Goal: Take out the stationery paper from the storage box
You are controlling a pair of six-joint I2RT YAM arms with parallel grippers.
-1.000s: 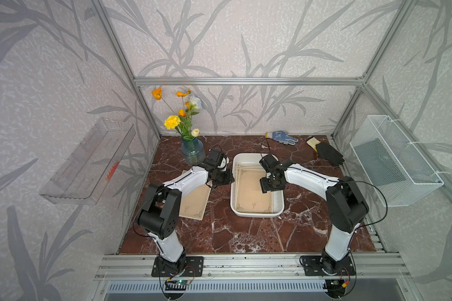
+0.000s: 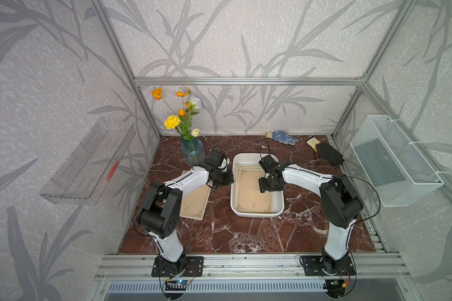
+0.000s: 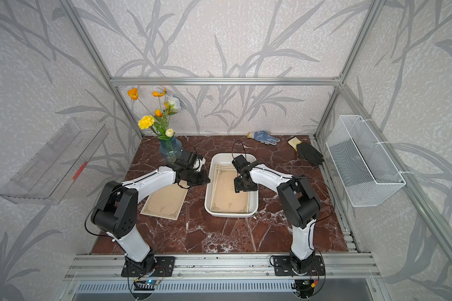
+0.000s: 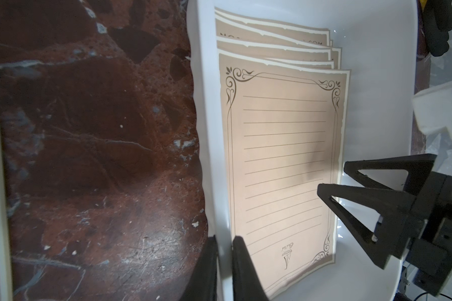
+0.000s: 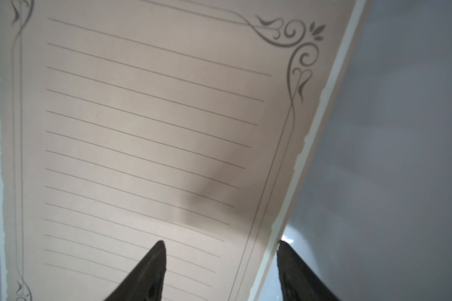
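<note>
Several sheets of beige stationery paper lie slightly fanned inside the white storage box. The top sheet has printed lines and scroll corners. At the box's left wall, my left gripper is shut on the rim, one finger on each side of it. My right gripper stands open over the top sheet's right edge, its left finger above the paper and its right finger above the bare box floor. Whether its tips touch the sheet cannot be told. Another stationery stack rests on the table left of the box, partly under my left arm.
Behind the left arm stands a blue glass vase with flowers. A blue glove and a black glove lie at the back right. The table in front of the box is clear.
My right arm has shifted slightly to the left, bringing its gripper a little further over the paper in the box. The left arm and the box have stayed put.
</note>
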